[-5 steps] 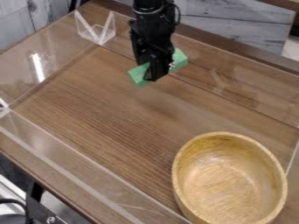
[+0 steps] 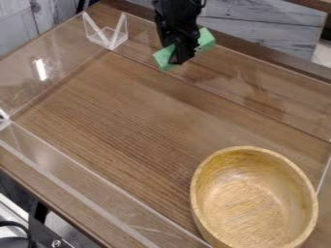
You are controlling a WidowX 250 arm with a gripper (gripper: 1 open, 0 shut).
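Observation:
My black gripper hangs at the top middle of the camera view, shut on a green object, which shows on both sides of the fingers, tilted, over the back of the wooden table.
A large round wooden bowl stands at the front right. A clear angular plastic piece is at the back left. A grey board runs behind the table. The middle and left of the table are otherwise clear.
My gripper, with the green object in it, has moved toward the back of the table, higher in the view and slightly right. The bowl has not moved.

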